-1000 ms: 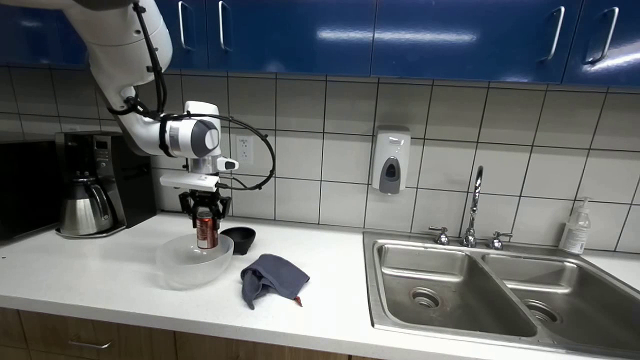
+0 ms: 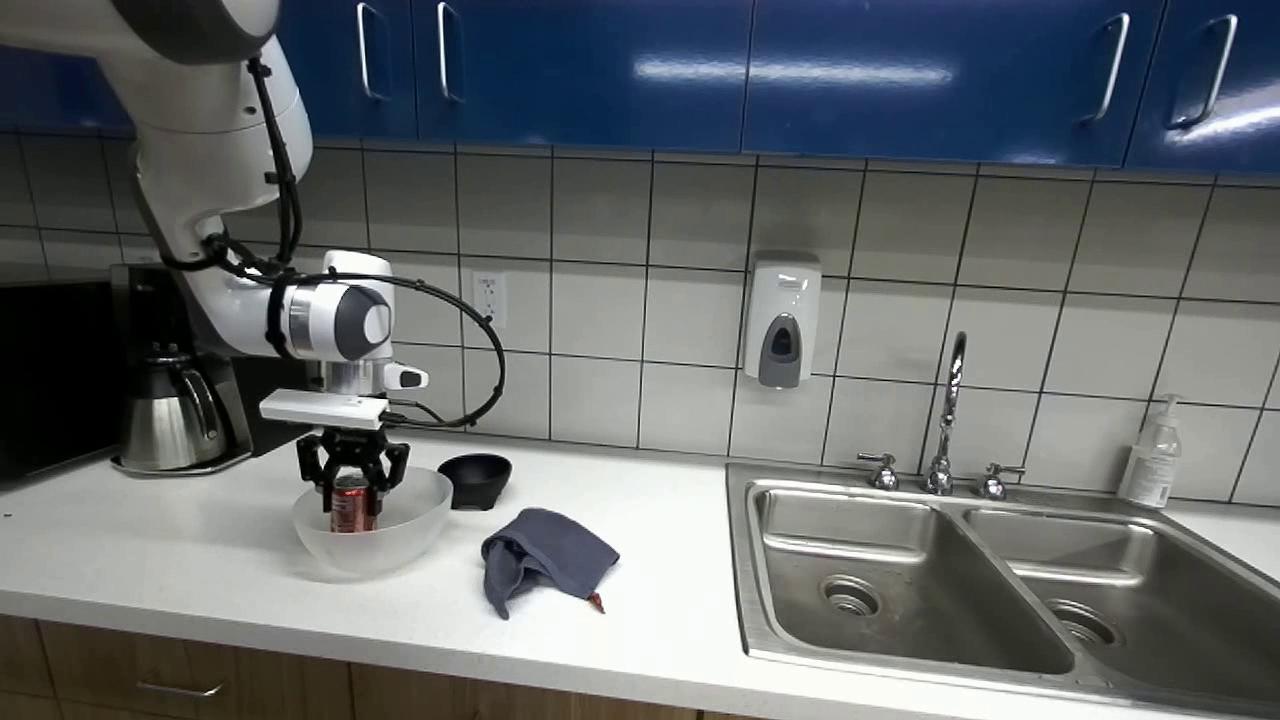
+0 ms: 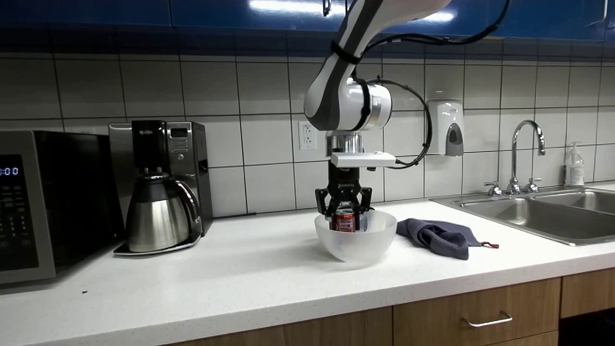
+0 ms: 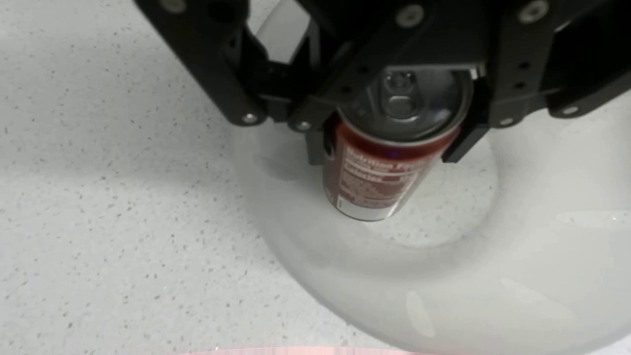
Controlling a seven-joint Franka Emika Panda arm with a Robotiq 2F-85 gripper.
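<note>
A red soda can [image 4: 378,171] is held near its top by my gripper, shut with one finger on each side. The can is upright with a slight tilt in the wrist view, its pull tab facing up. It is inside a frosted white bowl [image 4: 367,284], nearer the bowl's left side. In exterior view 1 the can [image 2: 351,509] shows between the fingers, its lower part behind the wall of the bowl [image 2: 396,540]. Whether the can's base touches the bowl's bottom I cannot tell.
A small black bowl [image 2: 475,478] stands behind the frosted bowl, and a grey-blue cloth [image 2: 549,554] lies to the right. The coffee maker [image 3: 161,190] and microwave [image 3: 46,202] are at left. A double sink [image 2: 912,576] is at right. Counter in front is clear.
My gripper has moved left and down with the can, from above the bowl's right rim to inside the bowl. The frosted bowl has shifted slightly left.
</note>
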